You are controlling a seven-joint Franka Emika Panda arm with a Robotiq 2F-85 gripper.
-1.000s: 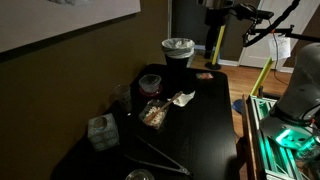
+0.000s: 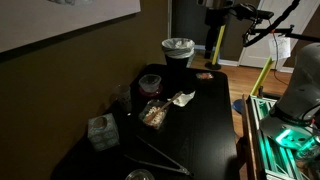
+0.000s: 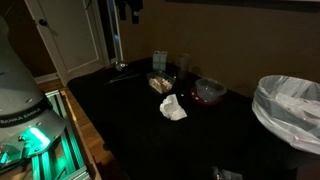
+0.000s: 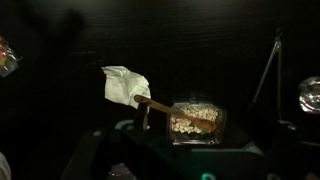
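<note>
High above the black table point(image 2: 205, 135), my gripper point(image 3: 129, 14) hangs with its two fingers apart and nothing visible between them. In the wrist view, a clear square container point(image 4: 197, 124) holds pale, chunky food. Across it lies a wooden spoon or stick point(image 4: 170, 109), one end reaching left past the rim. A crumpled white napkin point(image 4: 123, 86) rests beside the container, apart from it. Metal tongs point(image 4: 267, 71) lie on the container's other side. A dark reddish bowl point(image 3: 208, 91) stands near the wall.
A box-shaped object point(image 2: 103, 132) and a tall clear cup point(image 2: 124, 97) stand along the wall. A shiny round item point(image 4: 310, 94) sits near the tongs. The lined bin point(image 2: 178, 50) is beyond the table's far end. Much of the tabletop is bare.
</note>
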